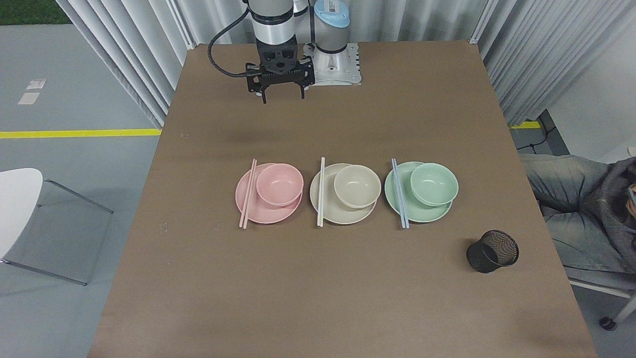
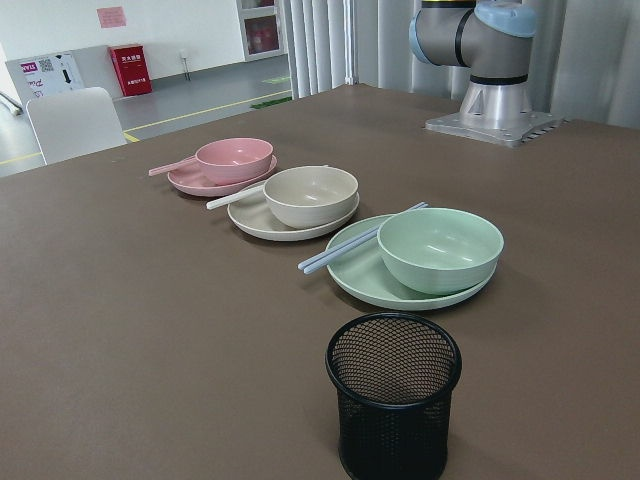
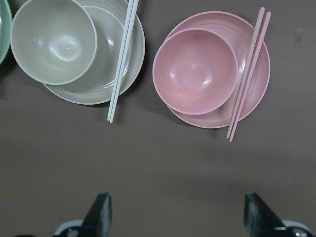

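Observation:
Three place settings stand in a row: pink bowl on pink plate with pink chopsticks; cream bowl on cream plate with white chopsticks; green bowl on green plate with pale blue chopsticks. A black mesh cup stands front right. My gripper hangs open at the back, away from the settings; in the wrist view its fingers flank bare table below the pink and cream sets.
The brown table is otherwise clear at front, left and between robot and settings. A person in grey sits beyond the right edge; a white chair stands off the left edge.

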